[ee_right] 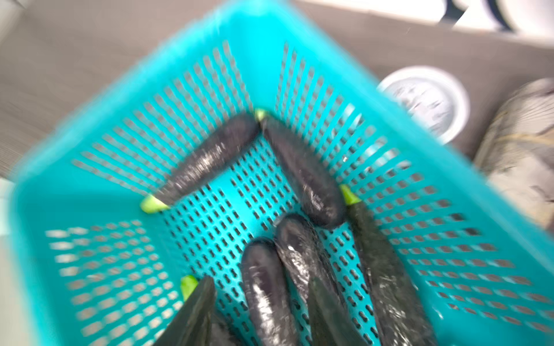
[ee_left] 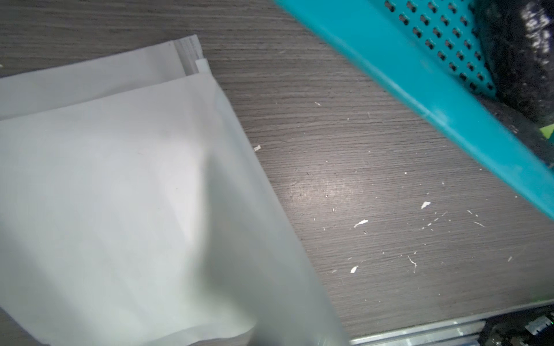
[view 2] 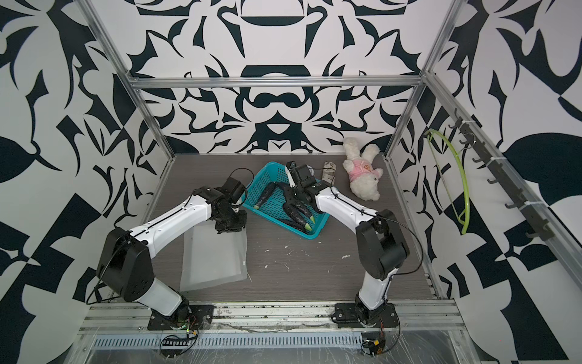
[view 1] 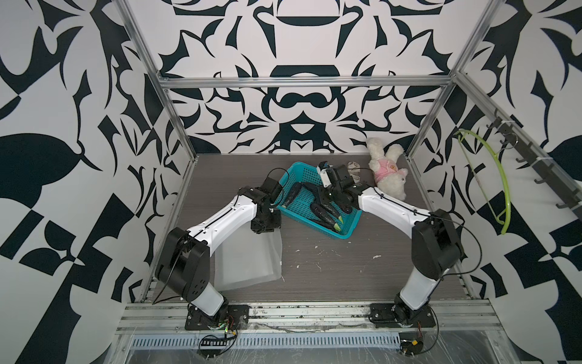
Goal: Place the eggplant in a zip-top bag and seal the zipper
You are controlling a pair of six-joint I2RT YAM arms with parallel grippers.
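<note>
The translucent zip bag [view 1: 245, 261] lies on the table at front left, partly lifted at my left gripper [view 1: 266, 221] by its upper right end; that gripper is shut, and its fingertips are hidden by the bag's raised side in the left wrist view. Several dark eggplants [ee_right: 207, 152] with green caps lie in the blue basket [ee_right: 63, 150]. My right gripper is over the basket, part open, its blurred fingertips either side of an eggplant [ee_right: 268, 282] below, with no clear contact showing.
A round white dial [ee_right: 424, 98] and a beige object [view 2: 328, 171] stand behind the basket. A white plush toy [view 1: 388, 176] lies at back right. The front middle and right of the table are clear.
</note>
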